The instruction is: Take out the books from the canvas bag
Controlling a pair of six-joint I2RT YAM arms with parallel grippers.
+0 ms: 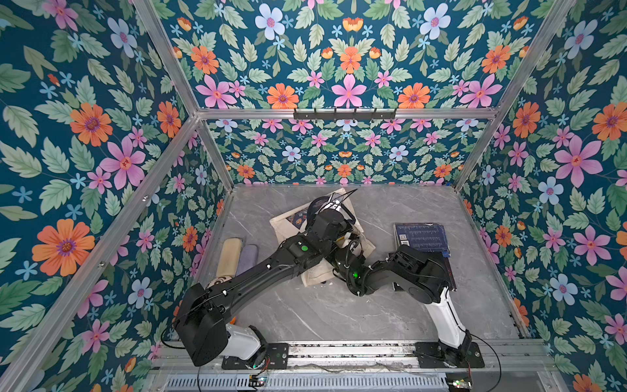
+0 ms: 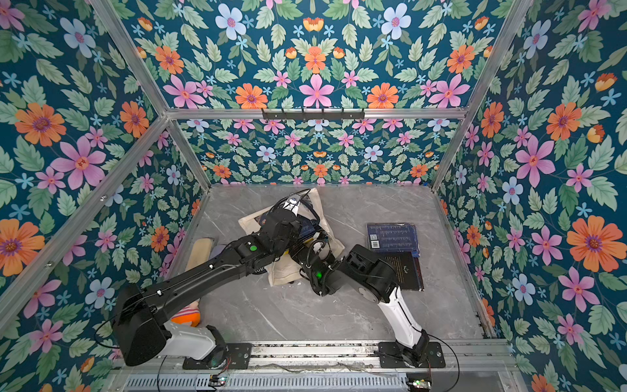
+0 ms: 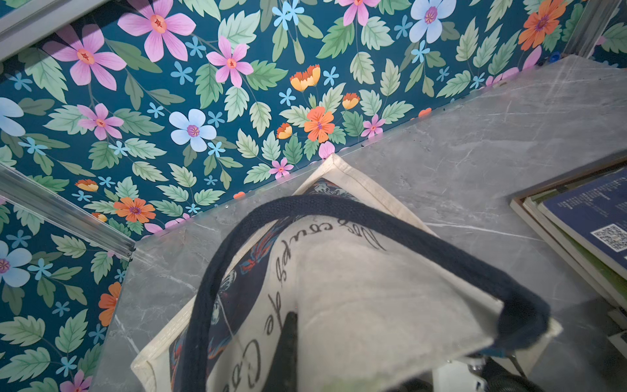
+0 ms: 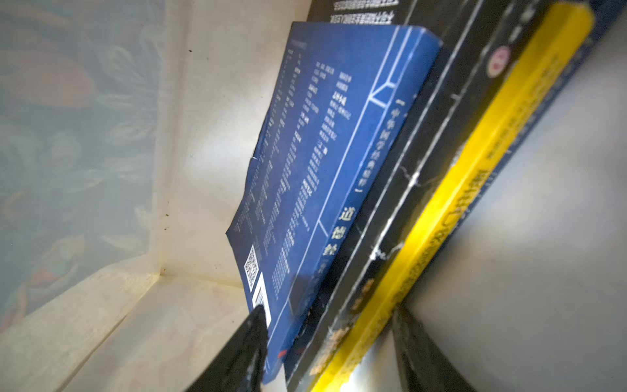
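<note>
The canvas bag [image 1: 287, 228] lies on its side mid-table. My left gripper [image 1: 334, 202] is over its upper edge, shut; in the left wrist view, cream cloth with a dark strap [image 3: 339, 207] fills the foreground, fingertips mostly hidden. My right gripper reaches into the bag, open, its fingers either side of the lower ends of the books: a blue book [image 4: 326, 143], a black book [image 4: 450, 78] and a yellow-spined book [image 4: 476, 170].
Books [image 1: 418, 236] lie stacked on the right of the table. Rolled items, one cream [image 1: 228, 258] and one lavender [image 1: 248, 258], lie at the left. The back right is clear.
</note>
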